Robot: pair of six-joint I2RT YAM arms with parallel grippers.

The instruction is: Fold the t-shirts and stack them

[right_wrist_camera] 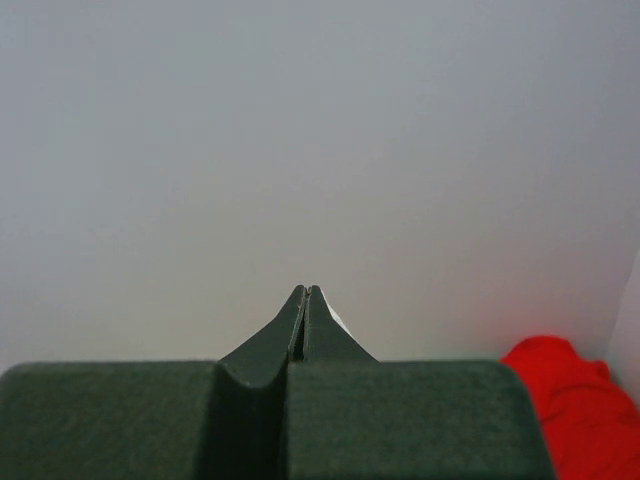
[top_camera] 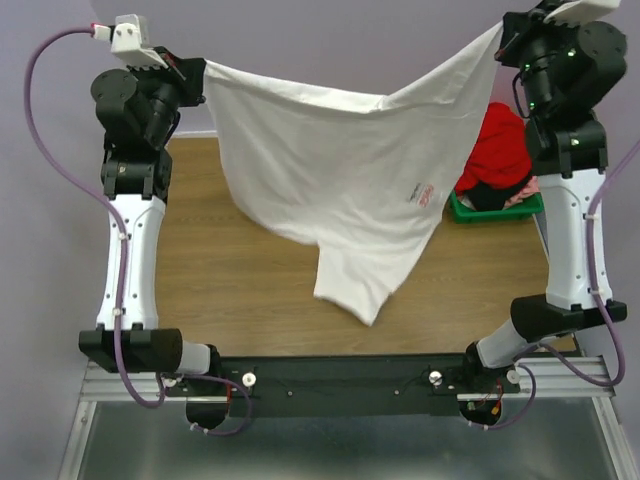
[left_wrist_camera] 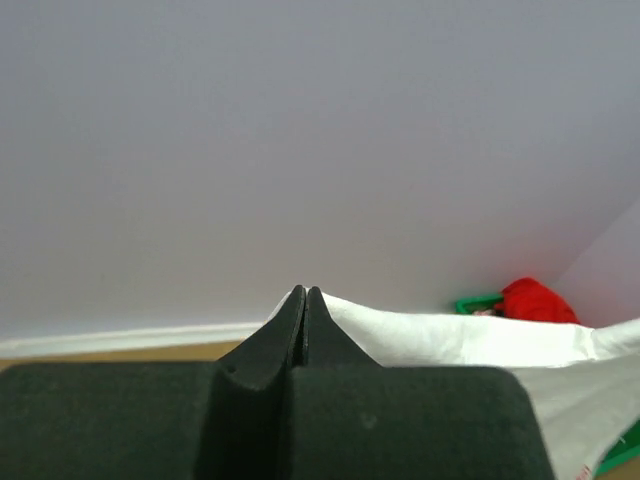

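Note:
A white t-shirt [top_camera: 340,165] hangs stretched between my two grippers above the table, with small dark and red print near its right side. Its lower part trails down toward the table's front, ending in a narrow corner. At the upper left my left gripper [top_camera: 204,72] is shut on one end of the cloth; in its wrist view the white fabric [left_wrist_camera: 450,338] leaves the fingertips toward the right. The opposite end is pinched by my right gripper [top_camera: 500,50] at the upper right. Only a sliver of white shows behind those fingertips in the right wrist view.
At the back right of the wooden table [top_camera: 470,300] stands a green basket [top_camera: 500,213] holding red [top_camera: 497,150], black and pink cloth, partly hidden by the t-shirt and right arm. Bare wood shows at the left and front.

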